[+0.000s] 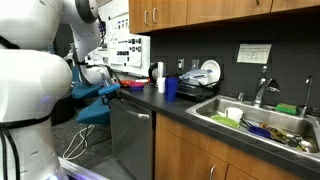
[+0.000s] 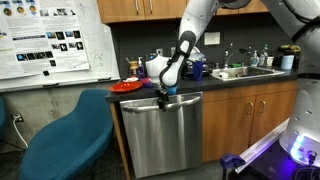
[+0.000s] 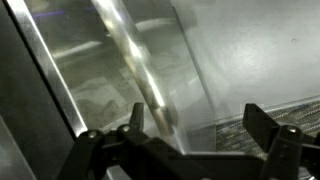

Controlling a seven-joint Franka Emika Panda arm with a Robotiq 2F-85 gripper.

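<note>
The silver dishwasher (image 2: 160, 142) is set under the counter, its front upright in exterior view 2. My gripper (image 2: 163, 103) is at the upper part of that front, close to the dishwasher's handle (image 2: 186, 104). In the wrist view the handle (image 3: 145, 72) shows as a bright metal bar running down into the space between the fingers, nearer the left one. The gripper is open, its two dark fingers wide apart. Whether either finger touches the bar cannot be told. From exterior view 1 the gripper (image 1: 110, 97) appears small beyond the counter's end.
Above the dishwasher runs the dark countertop (image 1: 200, 117), with a blue container (image 1: 171, 89) and a red plate (image 2: 127, 87). A sink (image 1: 250, 125) holds several items. A blue lounge chair (image 2: 65, 135) stands left of the dishwasher. Cables lie on the floor.
</note>
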